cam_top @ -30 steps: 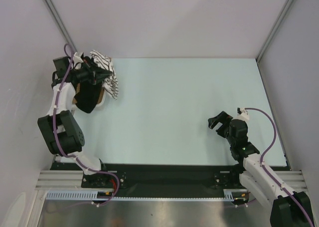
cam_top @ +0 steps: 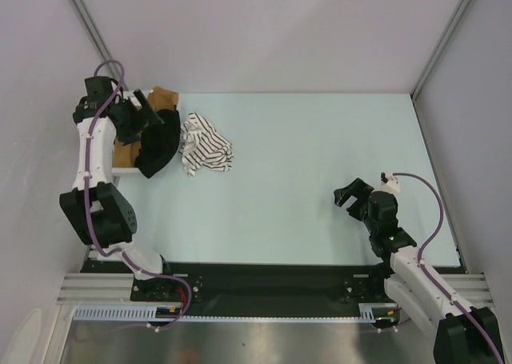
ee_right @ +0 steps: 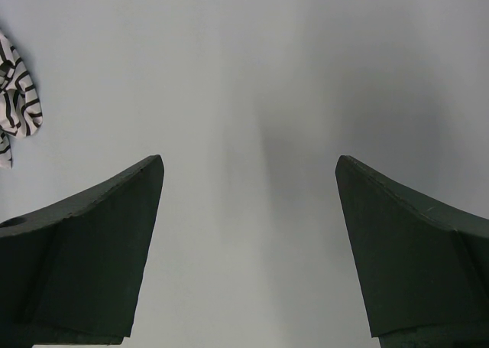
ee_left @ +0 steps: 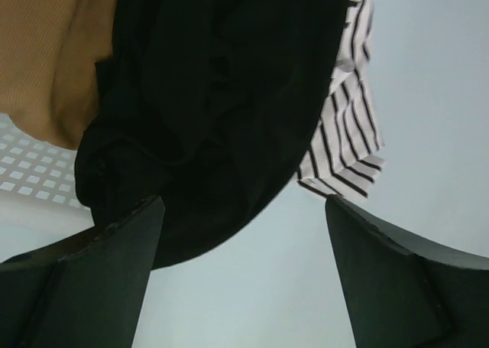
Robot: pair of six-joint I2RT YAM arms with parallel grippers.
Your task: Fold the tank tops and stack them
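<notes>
A striped tank top [cam_top: 206, 146] lies crumpled on the table just right of a white basket [ee_left: 42, 168]. In and over the basket are a black top [cam_top: 160, 144] and tan cloth [cam_top: 164, 98]. My left gripper [cam_top: 138, 110] is above the basket, open, with the black cloth below its fingers in the left wrist view. My right gripper [cam_top: 346, 190] stands open over the right side of the table, nothing between its fingers.
Most of the pale table [cam_top: 288, 172] is bare, across the middle and right. Walls enclose the back and both sides.
The striped top, earlier held up by my left gripper at the basket, now lies on the table to its right. My left gripper is empty. The right arm has not moved.
</notes>
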